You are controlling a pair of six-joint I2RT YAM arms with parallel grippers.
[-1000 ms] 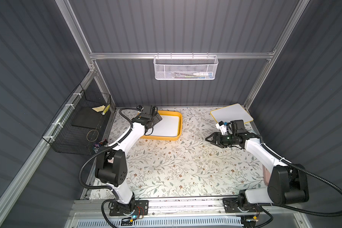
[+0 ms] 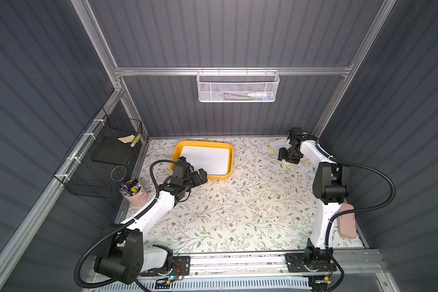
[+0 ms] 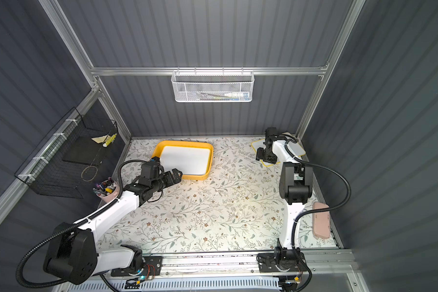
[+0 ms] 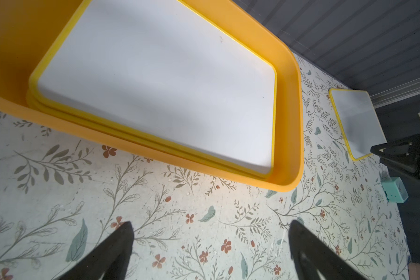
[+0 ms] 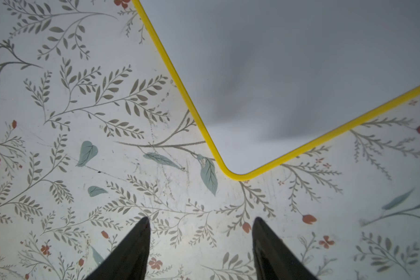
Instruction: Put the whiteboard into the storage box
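A whiteboard with a yellow rim lies flat on the table at the far right, partly hidden by the right arm in the top views. My right gripper hovers above the cloth beside the board's near corner, its fingers part open with only tablecloth visible between them. At the back left stands the orange storage box; another whiteboard lies inside it, with more yellow edging beneath its near side. My left gripper stands open just in front of the box, empty.
A teal block sits near the right board. A pink case lies at the right edge, and a pink pen cup stands left. A white mesh basket hangs on the back wall. The table's middle is clear.
My right gripper has moved back toward the far-right board, now covering part of it. The left gripper has drawn back from over the box toward the front. The boards have not moved.
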